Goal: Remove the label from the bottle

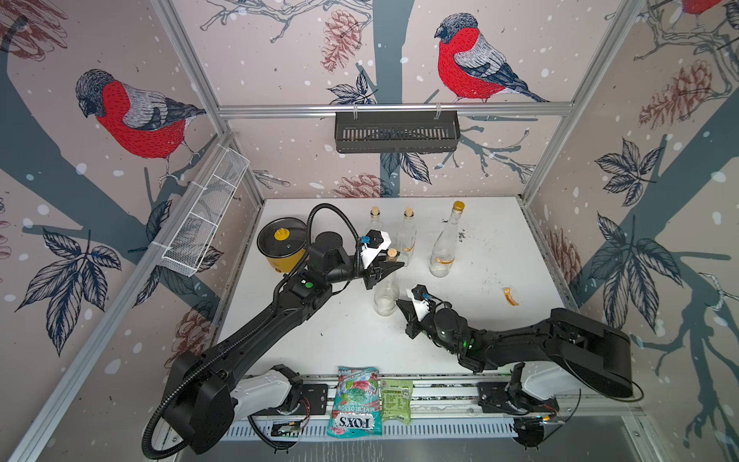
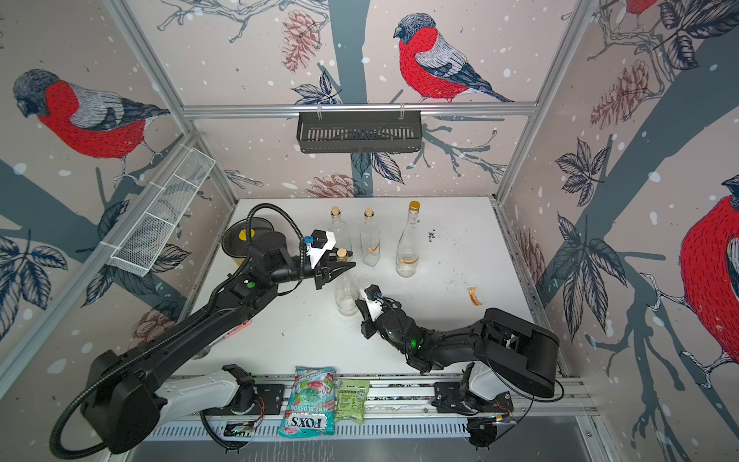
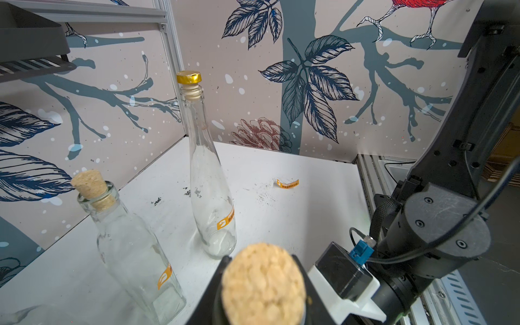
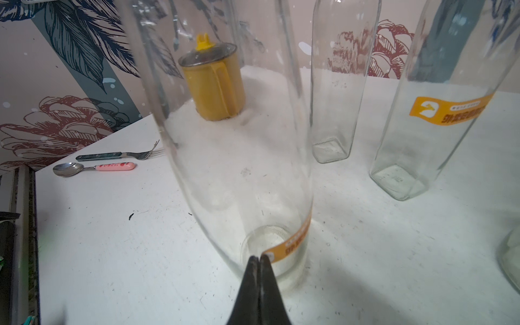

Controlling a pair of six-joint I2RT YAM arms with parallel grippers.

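Observation:
A corked glass bottle (image 1: 385, 300) stands upright mid-table, my left gripper (image 1: 391, 263) shut on its neck. Its cork (image 3: 262, 281) fills the bottom of the left wrist view. My right gripper is low at the bottle's right side, fingertips shut at one end of the orange label (image 4: 287, 242), which still curves round the lower glass. Nothing is pinched between them.
Several other bottles, such as a gold-capped one (image 1: 442, 254), stand behind. A yellow pot (image 1: 277, 258) is at back left, cutlery (image 4: 113, 167) at left. An orange strip (image 1: 509, 295) lies on the clear right side.

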